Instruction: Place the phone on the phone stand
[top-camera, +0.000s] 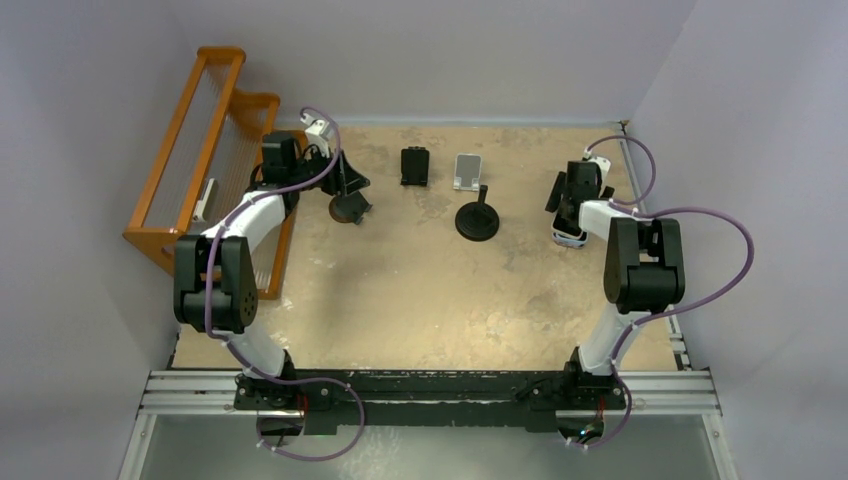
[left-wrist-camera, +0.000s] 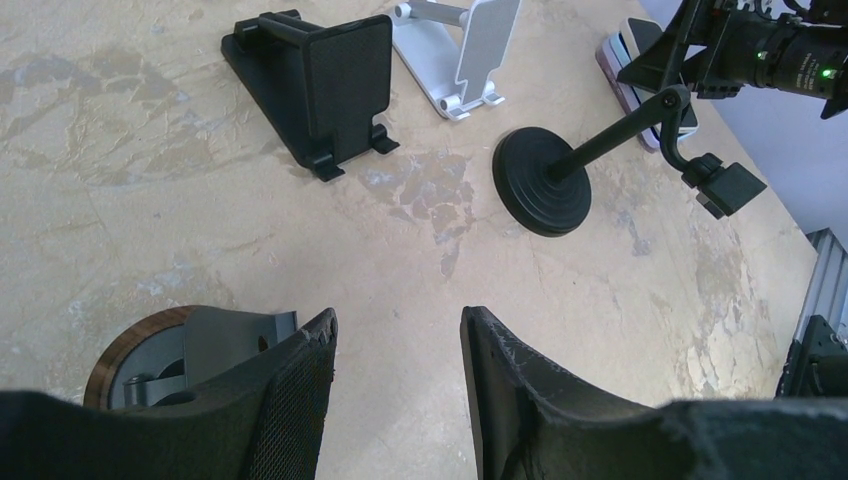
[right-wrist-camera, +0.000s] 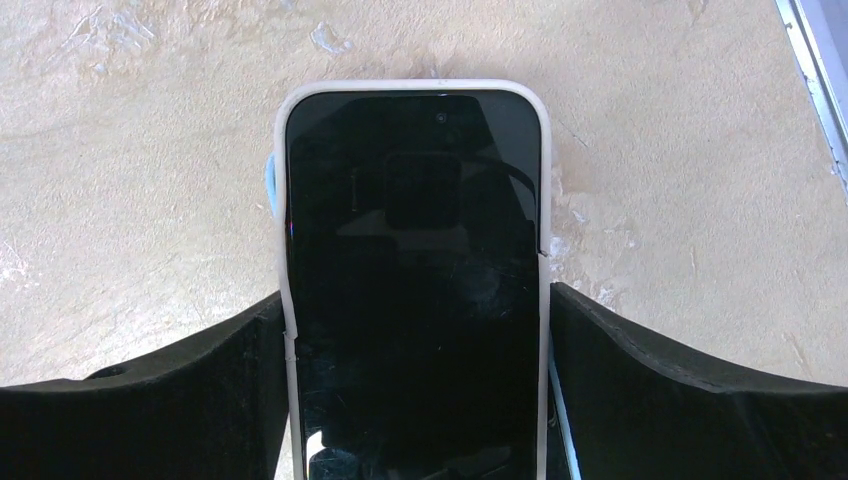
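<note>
A phone (right-wrist-camera: 415, 270) with a black screen and pale rim lies face up, on top of a stack whose light blue edge (right-wrist-camera: 270, 185) peeks out below. My right gripper straddles it, a finger close against each long side; whether they clamp it cannot be told. Four stands are in view from above: a black one (top-camera: 415, 166), a white-grey one (top-camera: 467, 171), a round-based black one (top-camera: 477, 219) and a low round one (top-camera: 347, 207) at left. Above that last stand, my left gripper is open and empty.
A wooden rack (top-camera: 150, 235) with clear rods borders the left side, holding a pale flat item (top-camera: 204, 200). Walls enclose the back and sides. The middle and front of the tabletop (top-camera: 420, 300) are bare.
</note>
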